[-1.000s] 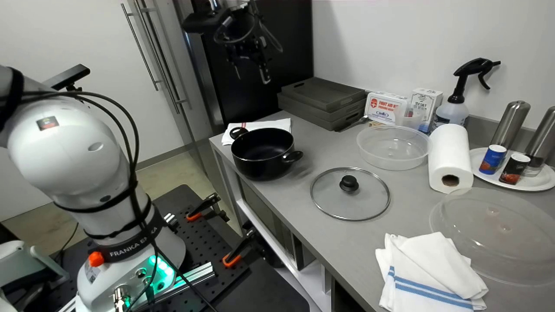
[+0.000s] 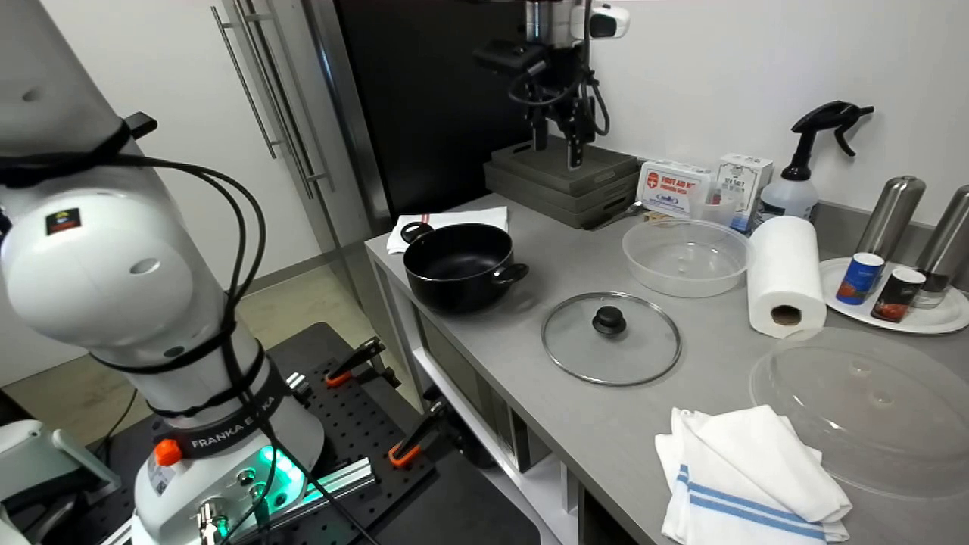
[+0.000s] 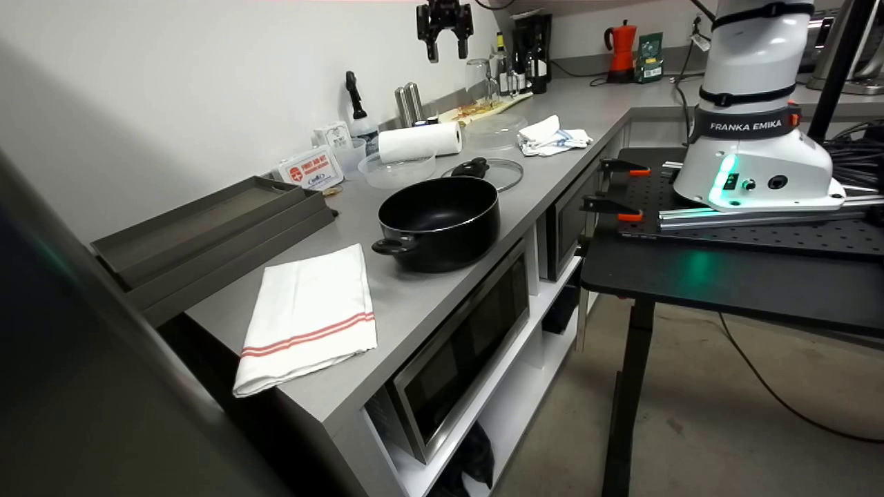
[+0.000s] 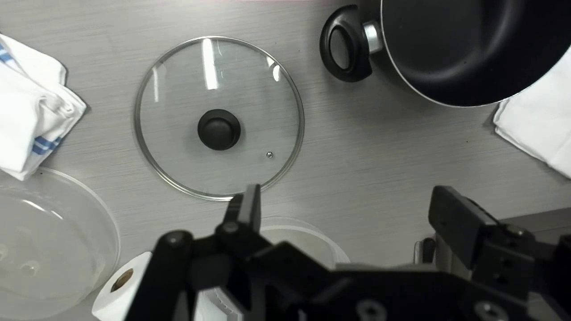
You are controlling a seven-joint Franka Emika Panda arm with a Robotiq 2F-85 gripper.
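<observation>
My gripper (image 2: 558,156) hangs high over the worktop with its two fingers spread and nothing between them. Exterior view 2 also has the gripper (image 3: 447,56) up near the top edge, clear of everything. A black pot (image 2: 456,271) without a cover stands near the counter's front edge; its inside looks empty. Beside it, flat on the counter, lies a glass lid (image 4: 251,99) with a steel rim and a black knob (image 4: 219,130). In the wrist view the lid is left of the pot (image 4: 455,48), and the fingers (image 4: 250,206) appear below both.
A white towel (image 3: 311,310) with red stripes lies by the pot, and a blue-striped towel (image 2: 745,472) lies near the front. Grey trays (image 2: 563,177), a clear bowl (image 2: 686,259), a paper roll (image 2: 784,263) and a spray bottle (image 2: 788,195) line the back.
My gripper has swung in exterior view 1 from over the fridge side to the right, toward the back wall above the trays. The pot, lid and towels have not moved.
</observation>
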